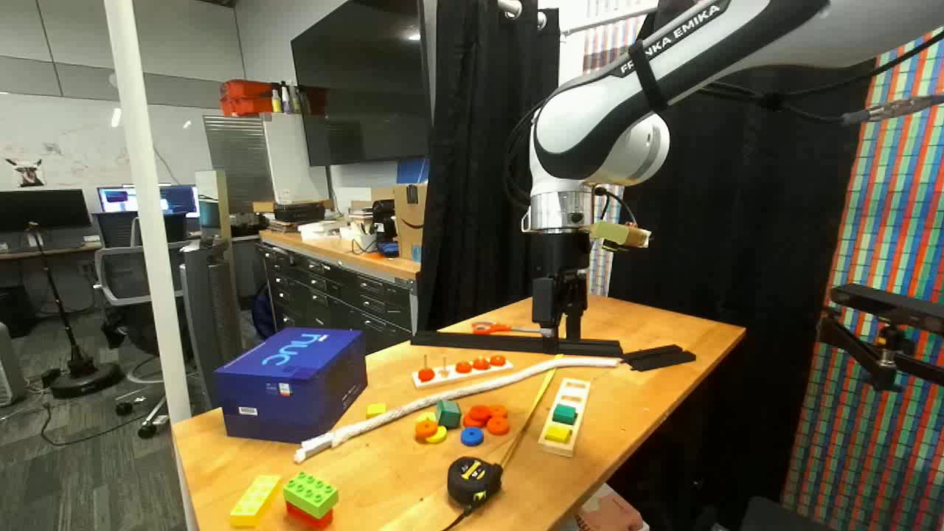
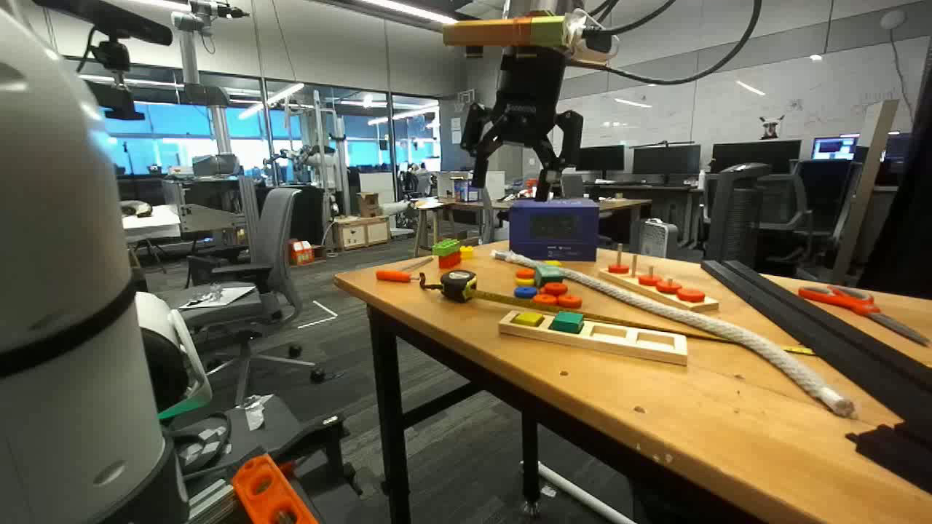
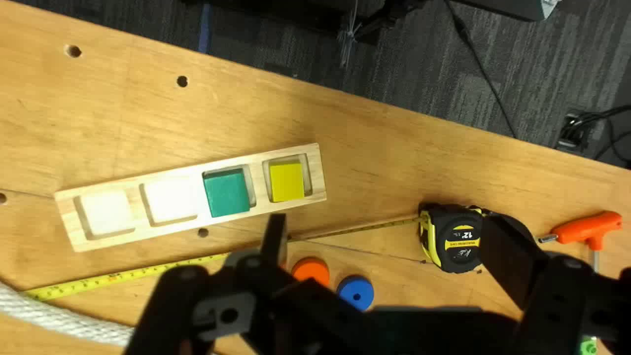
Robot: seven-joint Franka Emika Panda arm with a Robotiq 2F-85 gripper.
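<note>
My gripper (image 2: 511, 191) hangs open above the table, its fingers spread wide with nothing between them. In the wrist view its dark fingers (image 3: 275, 239) reach in from the bottom, over the area near an orange ring (image 3: 310, 271) and a blue ring (image 3: 355, 292). A wooden tray (image 3: 121, 235) with square recesses lies flat on the table. At one end sits a yellow block (image 3: 287, 181), and a green block (image 3: 227, 193) fills the recess beside it. The other two recesses are empty. A tape measure (image 3: 461, 237) lies near the tray with its yellow blade (image 3: 124, 276) pulled out.
A white rope (image 1: 425, 403) crosses the table. Nearby stand a peg board (image 2: 625, 279) with red rings, a blue box (image 1: 292, 380), toy bricks (image 1: 310, 495), scissors (image 2: 836, 300) and black rails (image 2: 791, 323). An orange-handled tool (image 3: 591, 228) lies beyond the tape measure.
</note>
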